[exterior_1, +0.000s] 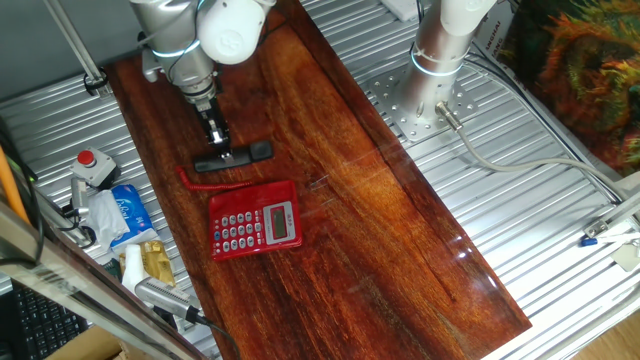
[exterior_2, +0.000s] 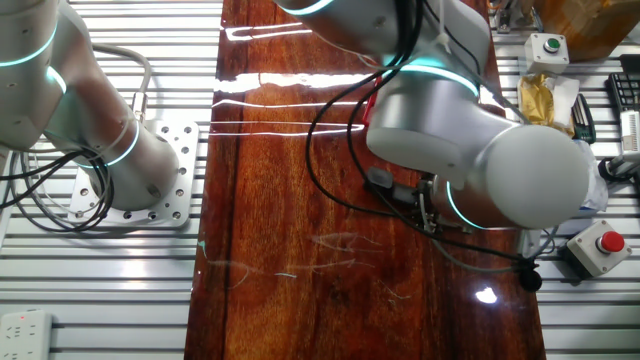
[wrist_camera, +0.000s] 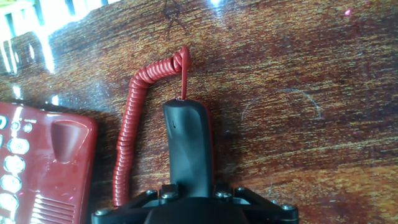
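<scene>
A red desk phone base (exterior_1: 255, 220) with grey keys and a small display lies on the wooden table. Behind it in exterior view 1 is its black handset (exterior_1: 248, 154), close above or on the tabletop. My gripper (exterior_1: 228, 155) points down at the middle of that handset. In the wrist view the handset (wrist_camera: 189, 143) runs up from between the fingers of my gripper; whether they press on it cannot be made out. A red coiled cord (wrist_camera: 130, 130) leaves its end and curves back beside the base. The arm hides most of this in exterior view 2.
The wooden table (exterior_1: 390, 250) is clear to the right of the phone. Beyond its left edge stand a red-buttoned box (exterior_1: 93, 166), a blue packet (exterior_1: 131, 214) and a handheld device (exterior_1: 160, 294). The base of my arm (exterior_1: 435, 70) rises on the right.
</scene>
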